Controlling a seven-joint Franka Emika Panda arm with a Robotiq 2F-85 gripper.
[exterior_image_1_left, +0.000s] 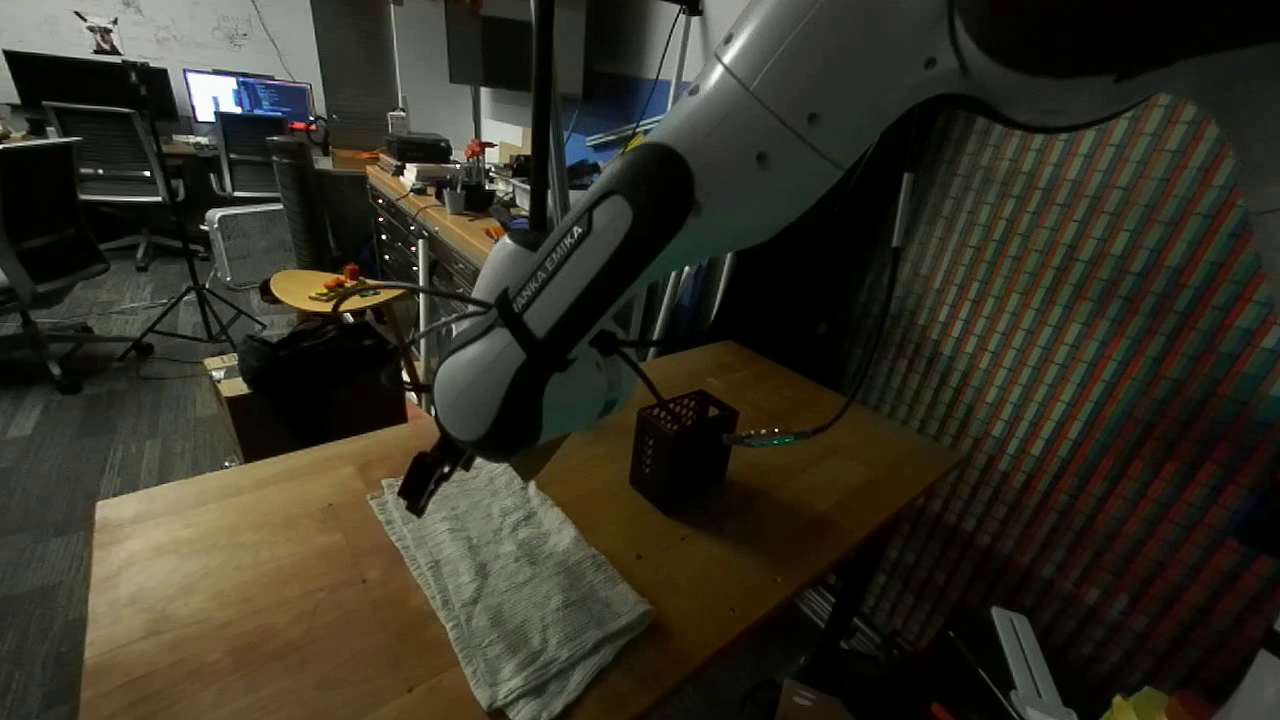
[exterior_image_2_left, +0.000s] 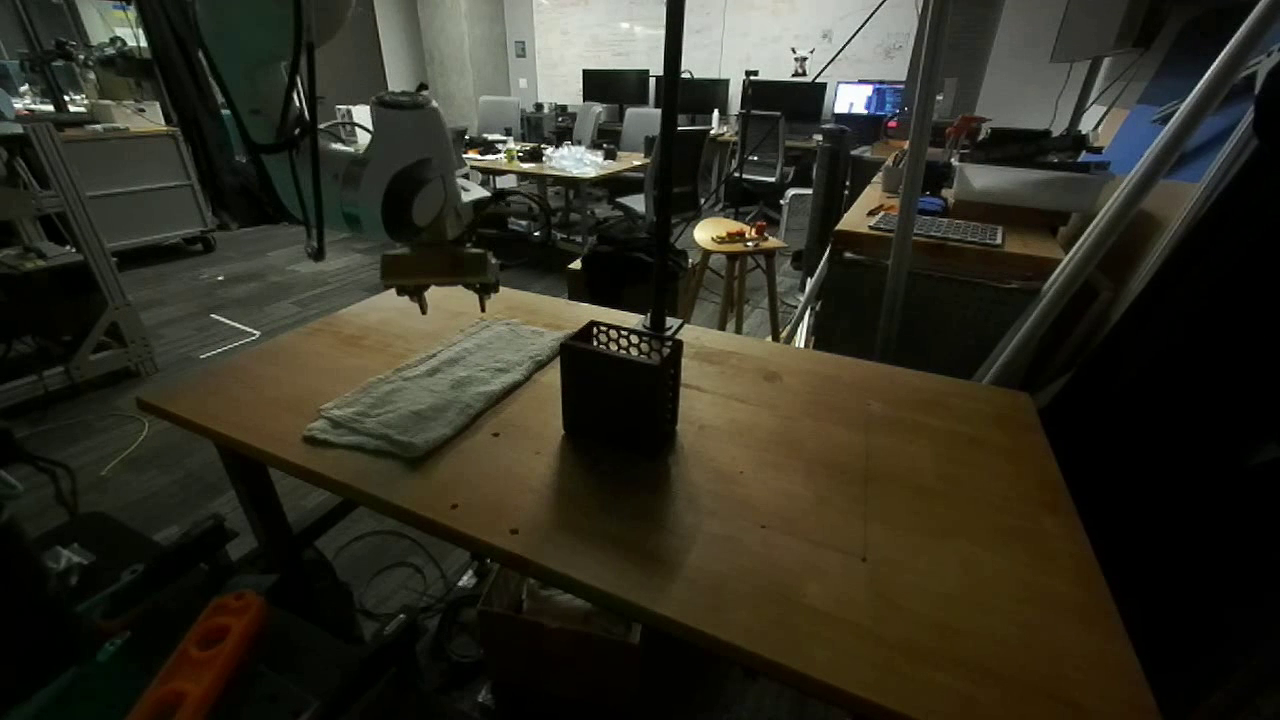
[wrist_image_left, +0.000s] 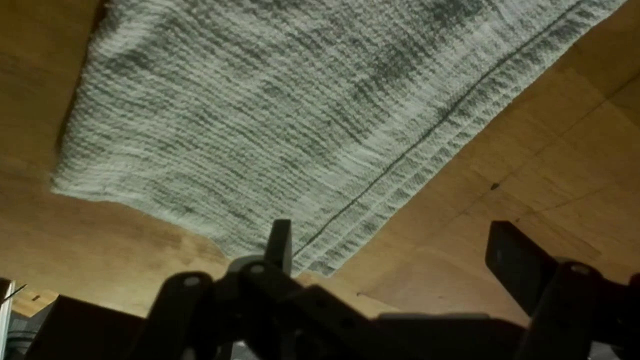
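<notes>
A pale grey ribbed cloth (exterior_image_1_left: 516, 576), folded into a long rectangle, lies flat on the wooden table. Over its far end, in exterior view 2, my gripper (exterior_image_2_left: 452, 298) hangs with its fingers pointing down and apart. From the wrist, a corner of the cloth (wrist_image_left: 240, 150) reaches toward the left finger (wrist_image_left: 279, 243), while bare wood shows below the right one. Nothing sits between the fingers of my open gripper. Whether the left fingertip touches the cloth, I cannot tell.
A black perforated box (exterior_image_2_left: 620, 390) stands on the table beside the cloth. Behind it rises a dark upright pole (exterior_image_2_left: 668, 156) at the table's far edge. Bare table (exterior_image_2_left: 840, 504) stretches away on the box's other side.
</notes>
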